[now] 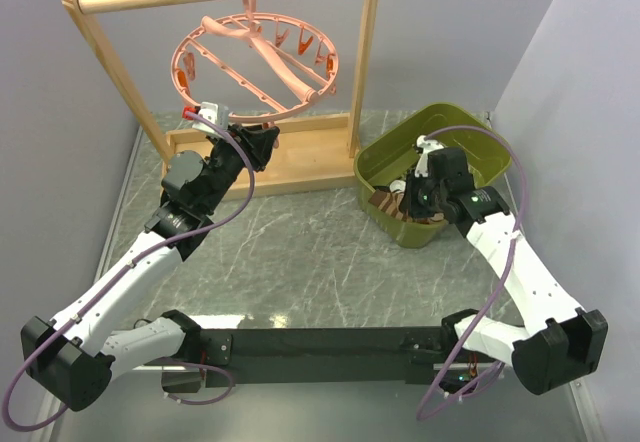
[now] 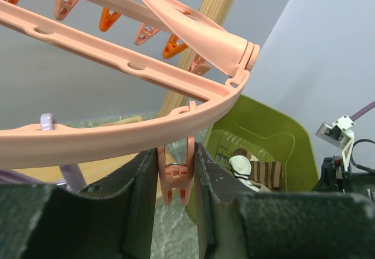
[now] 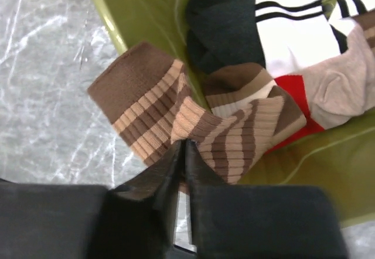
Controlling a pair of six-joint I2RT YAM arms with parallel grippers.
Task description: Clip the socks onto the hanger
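The pink round hanger (image 1: 255, 62) with orange and pink clips hangs from the wooden rack. My left gripper is shut on a pink clip (image 2: 176, 178) at the hanger's lower rim. A brown striped sock (image 3: 137, 95) hangs from my right gripper over the green bin (image 3: 316, 171). My right gripper is closed on that sock, its fingertips gripping the fabric. More socks (image 3: 287, 19), white, black, red and beige, lie inside the bin.
The wooden rack's base (image 1: 300, 157) stands left of the bin. The grey counter (image 1: 280, 262) in front is clear. Walls border both sides.
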